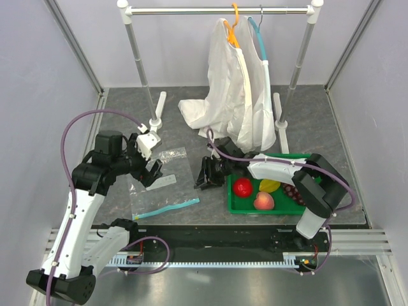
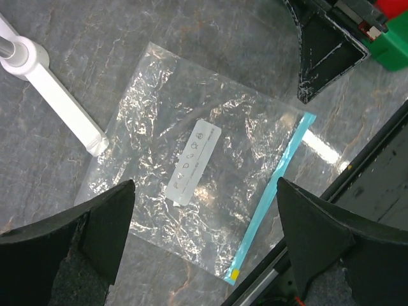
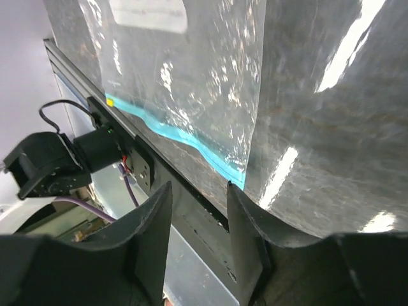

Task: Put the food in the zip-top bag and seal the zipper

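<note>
The clear zip bag (image 2: 185, 242) lies flat on the grey mat, its blue zipper strip (image 2: 268, 197) toward the front edge, a white label (image 2: 191, 162) on it. My left gripper (image 1: 150, 169) is above the bag's left part, open and empty. My right gripper (image 1: 207, 175) is low beside the bag's right edge, fingers part open with nothing seen between them. The food sits in a green bin (image 1: 248, 210): a red tomato (image 1: 242, 187), a peach (image 1: 264, 201), a yellow item (image 1: 269, 185) and dark grapes (image 1: 292, 193), partly under the right arm.
A rack (image 1: 191, 11) at the back holds white garments (image 1: 210, 108) on hangers. Its white feet (image 2: 64, 102) stand near the bag. Bare mat lies between bag and bin. A dark rail (image 1: 204, 236) runs along the front edge.
</note>
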